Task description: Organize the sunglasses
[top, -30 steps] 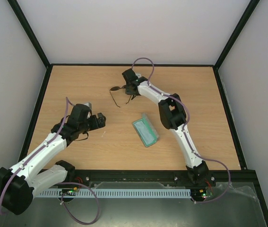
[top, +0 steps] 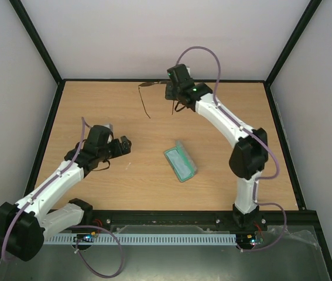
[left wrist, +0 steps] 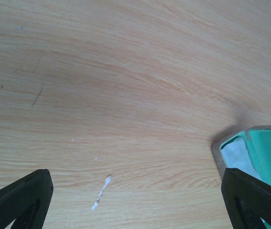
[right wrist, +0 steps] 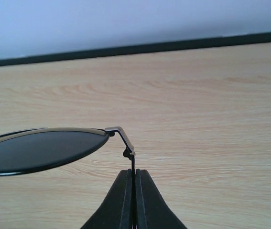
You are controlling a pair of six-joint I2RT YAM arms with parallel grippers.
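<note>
Dark sunglasses [right wrist: 44,148] hang above the far part of the table, with my right gripper shut on one temple arm just behind its hinge. From above, one lens [top: 147,84] and the long thin temples show, while the right gripper [top: 170,92] hides the other lens. An open green-lined glasses case [top: 181,162] with a grey shell lies right of the table's middle; a pale cloth [left wrist: 238,155] shows inside it in the left wrist view. My left gripper is wide open over bare wood, nothing between its fingers.
The wooden table [top: 136,187] is otherwise bare, with free room between the left arm and the case. A dark frame edge [right wrist: 173,46] and pale wall bound its far side.
My right gripper has closed on the temple and moved up and away toward the far edge, carrying the sunglasses with it. The left arm has barely moved; the case is where it was.
</note>
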